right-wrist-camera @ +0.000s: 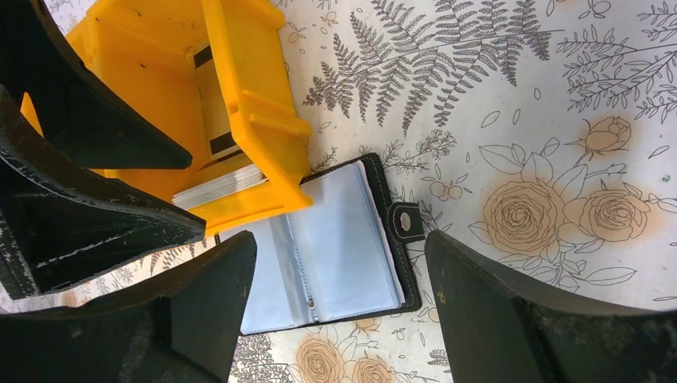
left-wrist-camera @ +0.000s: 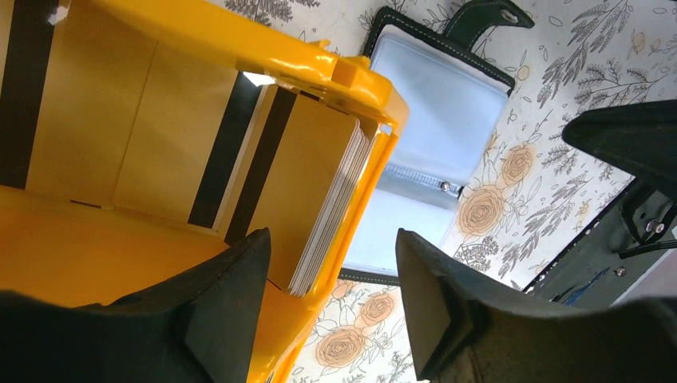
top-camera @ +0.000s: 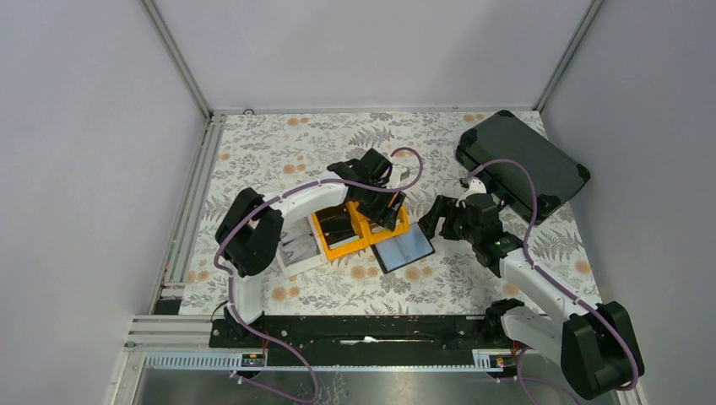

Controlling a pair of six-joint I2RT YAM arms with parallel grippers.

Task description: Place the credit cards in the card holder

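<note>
A stack of cards [left-wrist-camera: 334, 203] stands on edge inside the yellow bin [left-wrist-camera: 375, 88], against its right end. My left gripper hangs over that end, part open; its fingers are apart with the bin wall, cards, part of the card holder and patterned tabletop visible below the gap, nothing held. The card holder [right-wrist-camera: 343, 239] lies opened flat beside the bin, clear pockets showing, its dark snap strap sticking out. My right gripper is open and empty above the holder's right side, as the top view also shows. The left fingers [right-wrist-camera: 104, 215] reach into the right wrist view from the left.
A second yellow bin [top-camera: 344, 249] and a white tray [top-camera: 302, 270] adjoin on the left. A large dark case [top-camera: 523, 160] occupies the back right. Patterned tabletop in front of and behind the holder is free.
</note>
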